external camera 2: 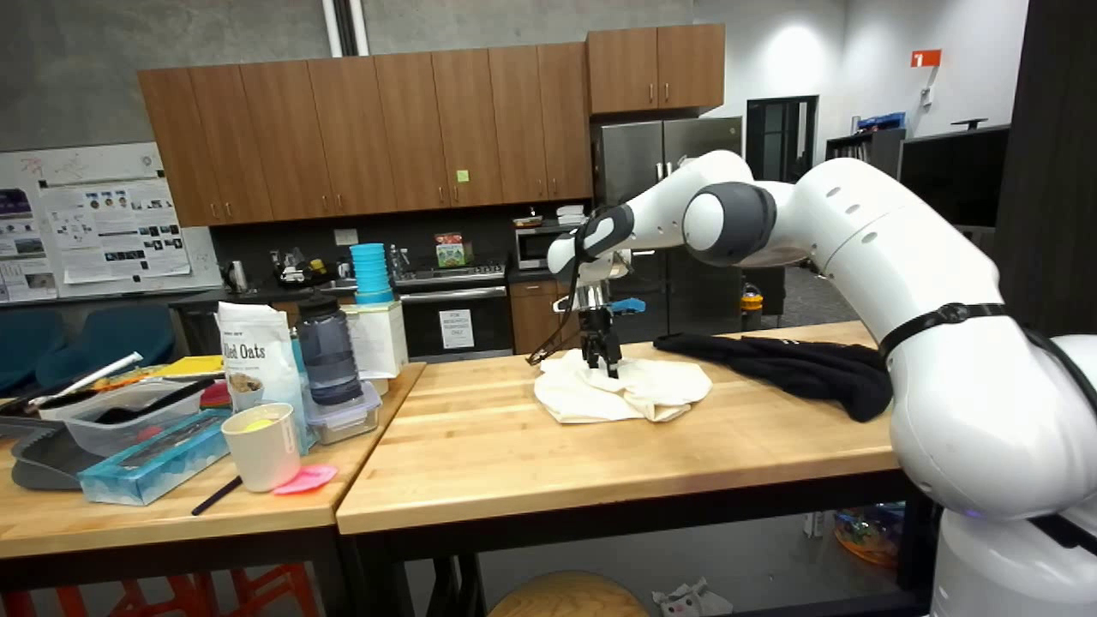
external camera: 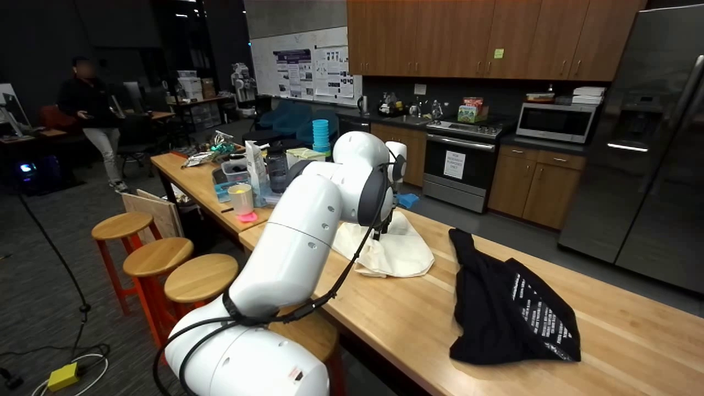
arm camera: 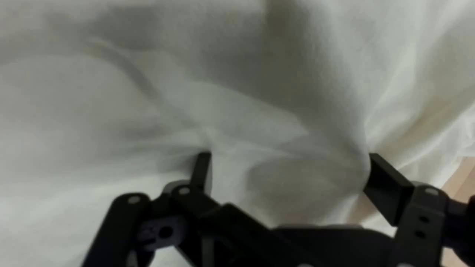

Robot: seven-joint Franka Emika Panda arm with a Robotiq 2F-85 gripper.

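A cream cloth [external camera: 402,252] lies crumpled on the wooden table, and its folds fill most of the wrist view. My gripper is down at the cloth with its black fingers [arm camera: 388,187] spread wide apart. Between them a raised fold of the fabric [arm camera: 294,178] shows, with the right fingertip against its edge. In exterior view 2 the gripper [external camera 2: 604,368] points downward into the middle of the cloth [external camera 2: 586,399]. A black printed garment [external camera: 508,303] is spread on the table to the right of the cloth, clear of the arm.
On the adjoining table at the left stand a mug [external camera 2: 261,446], an oats bag [external camera 2: 259,360], a dark jar [external camera 2: 330,355] and a blue box [external camera 2: 154,463]. Bare tabletop [external camera 2: 463,463] lies in front of the cloth. Stools [external camera: 201,277] stand along the near side.
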